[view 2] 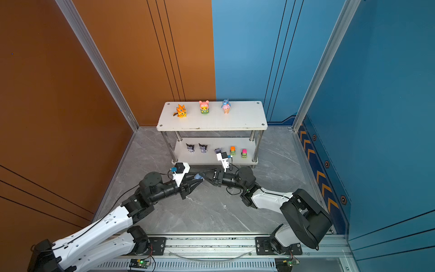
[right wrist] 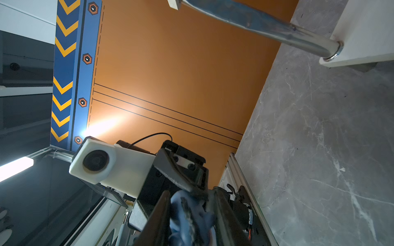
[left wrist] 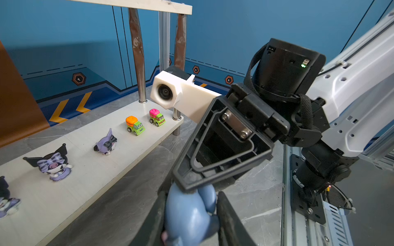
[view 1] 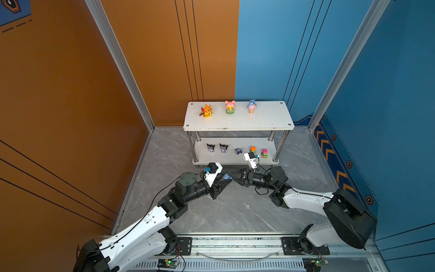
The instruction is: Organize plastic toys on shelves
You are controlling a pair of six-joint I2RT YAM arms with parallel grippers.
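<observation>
A blue plastic toy is up in the air between both hands, clear of the shelf. My left gripper is shut on it. From the opposite side my right gripper has its fingers on either side of the same toy; how firmly they press cannot be told. On the top shelf stand an orange toy, a pink and green toy and a blue and pink toy. The lower shelf bears two black and purple figures, a small purple toy and two toy trucks.
The lower shelf's edge lies close behind the two hands, and metal posts hold up the top board. Grey floor in front of the rack is clear. Free room shows on the top board's right part.
</observation>
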